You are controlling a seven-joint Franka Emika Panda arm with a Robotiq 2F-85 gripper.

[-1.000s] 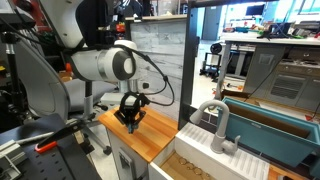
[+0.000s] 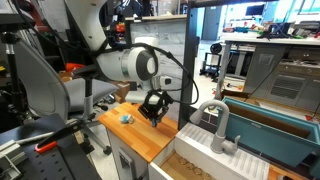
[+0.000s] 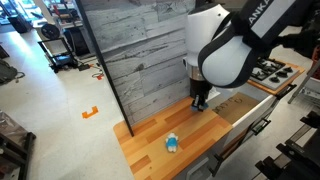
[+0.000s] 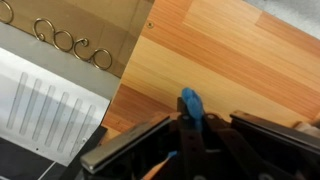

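My gripper is shut on a slim blue item [image 4: 191, 103], whose rounded end pokes out past the dark fingers. In exterior view 1 the gripper [image 2: 155, 120] hangs low over the wooden counter [image 2: 137, 134], close to its right side. Exterior view 2 has the gripper [image 3: 199, 105] near the back of the counter, by the grey plank wall. A separate blue and white object [image 3: 172, 142] rests on the wood, apart from the gripper. What the held item is cannot be made out, since the fingers hide most of it.
A light wooden compartment [image 2: 190, 170] lies open right of the counter. Beyond it stand a grey faucet [image 2: 212, 115] and a teal bin [image 2: 265, 135]. Curled metal hooks [image 4: 72, 42] and a pale slotted panel [image 4: 42, 108] show in the wrist view. Much of the counter is bare.
In exterior view 1 the gripper has travelled rightward across the counter, away from the blue and white object, which has stayed put.
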